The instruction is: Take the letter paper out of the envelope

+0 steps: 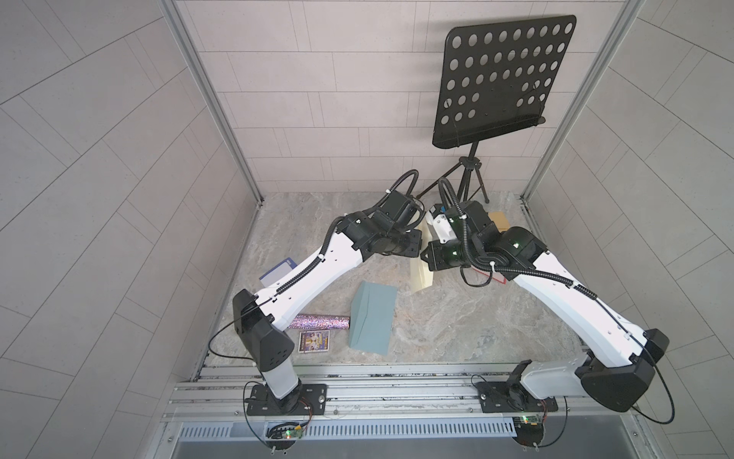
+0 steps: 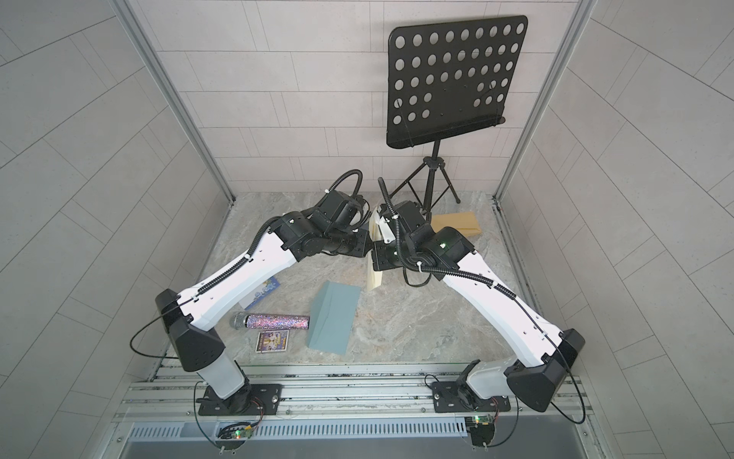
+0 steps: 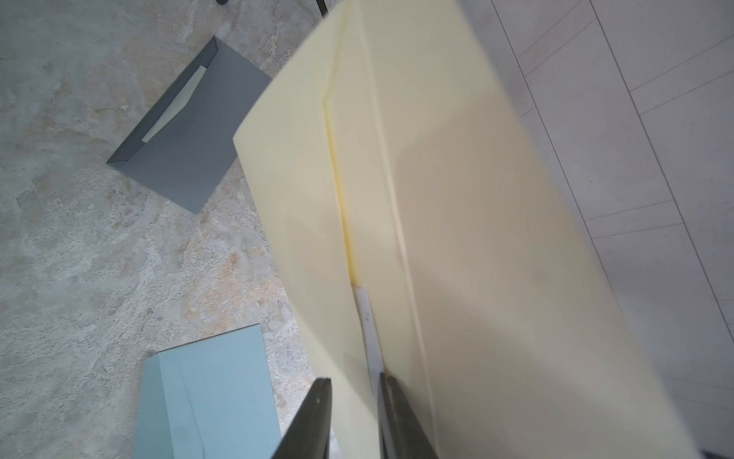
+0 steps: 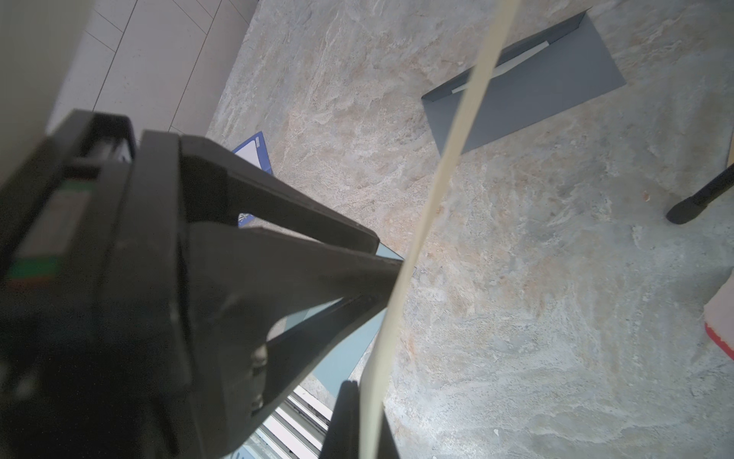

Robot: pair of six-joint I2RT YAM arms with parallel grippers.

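A cream envelope [image 3: 474, 199] stands on edge in the air between my two arms, its flap spread open. A narrow strip of white letter paper [image 3: 369, 329] shows in its slot; the rest is hidden inside. My left gripper is part open at the slot, one fingertip outside the front panel and the other by the paper. Whether the paper lies between its fingers is not clear. In the right wrist view my right gripper is shut on the thin edge of the envelope, one finger on each side.
On the table lie a light-blue envelope [image 1: 373, 317], a grey envelope [image 4: 535, 91] with paper showing, a glittery tube [image 2: 277, 321] and a small card [image 1: 314, 341]. A music stand [image 1: 504, 80] rises at the back right. The right front of the table is clear.
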